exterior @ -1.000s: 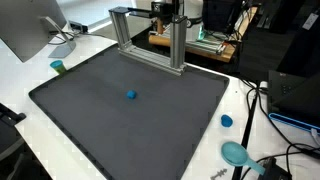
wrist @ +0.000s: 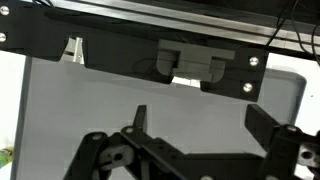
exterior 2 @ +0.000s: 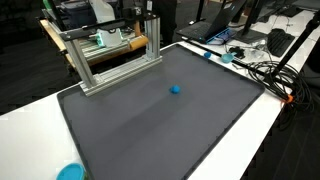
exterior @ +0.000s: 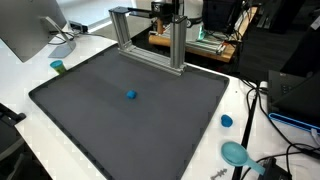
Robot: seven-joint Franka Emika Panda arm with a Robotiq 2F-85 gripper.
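Observation:
My gripper stands open in the wrist view, its two dark fingers wide apart and nothing between them. Beneath it lies the grey board, with a black bar carrying a pale latch-like block across the upper part. A small blue object rests on the board in exterior view 1, and the same blue piece shows in exterior view 2. It does not appear in the wrist view. I cannot make out the gripper's fingers clearly in either exterior view.
A metal frame rises at one board edge. On the white table are another blue piece, a teal scoop-like item and a green-and-blue cup. Dark cables lie beside the board. Most of the board is bare.

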